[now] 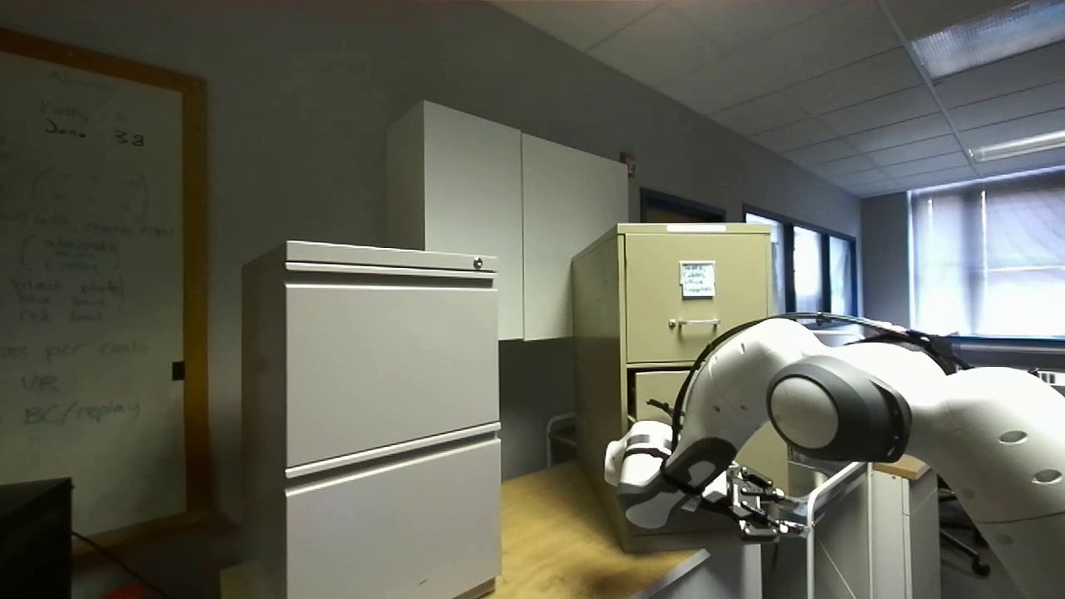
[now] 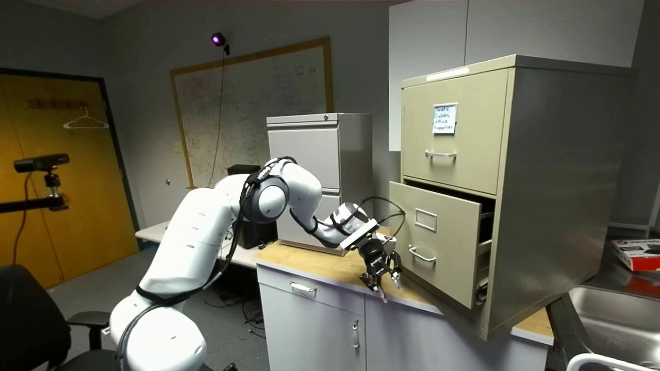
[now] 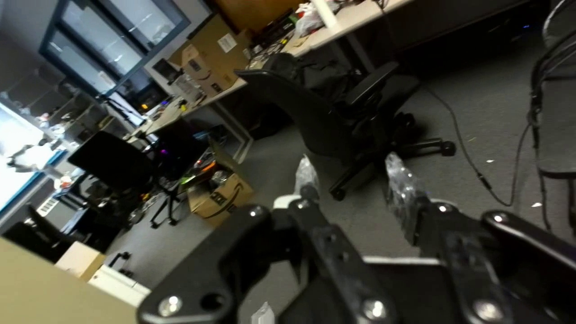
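Observation:
The beige filing cabinet [image 2: 563,185] has its lower drawer [image 2: 455,247] standing partly out, while its upper drawer [image 2: 470,130] is closed. A metal handle [image 2: 422,253] crosses the lower drawer's front. My gripper [image 2: 390,285] hangs just left of that front and a little below the handle, apparently clear of it. In the wrist view, the gripper has its fingers apart with only floor and a chair seen between them. Exterior view 1 shows the gripper [image 1: 774,511] to the right of the wrist, with the arm covering much of the lower drawer.
Left of the beige cabinet stands a grey two-drawer cabinet [image 1: 389,379], on the same wooden counter [image 1: 549,519]. A metal sink [image 2: 619,315] lies to the right in exterior view 2. Behind the gripper, the wrist view has open floor and a black office chair [image 3: 324,113].

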